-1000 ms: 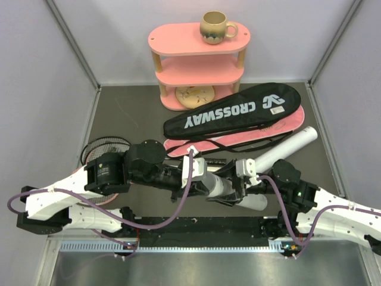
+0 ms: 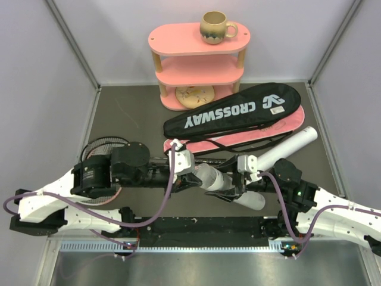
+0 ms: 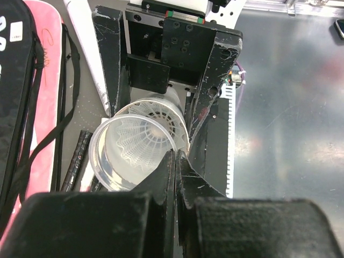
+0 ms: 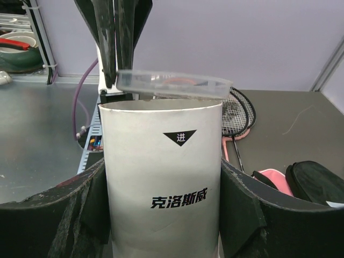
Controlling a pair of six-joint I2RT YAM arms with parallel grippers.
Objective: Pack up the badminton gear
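A white shuttlecock tube (image 4: 164, 156) with dark lettering stands between the two fingers of my right gripper, which is shut around it. Its mouth is uncovered, and a shuttlecock's white skirt (image 3: 167, 114) shows inside. A clear round lid (image 3: 124, 171) hangs just off the mouth, tilted and offset to one side. My left gripper is shut with its tips at the lid's rim (image 4: 177, 86). The black CROSSWAY racket bag (image 2: 235, 110) lies behind the arms, on a pink bag (image 2: 283, 126). Rackets (image 2: 98, 156) lie at the left, partly hidden by my left arm.
Another long white tube (image 2: 292, 146) lies aslant at the right, partly behind my right arm. A dark rod (image 3: 77, 161) lies near the bags. At the back stands a pink shelf (image 2: 199, 39) with a mug (image 2: 213, 28) on top. Bare floor (image 2: 128, 113) shows at back left.
My left gripper has drawn back to the left, bringing the clear lid away from the tube's mouth. The right gripper and the bags have hardly moved.
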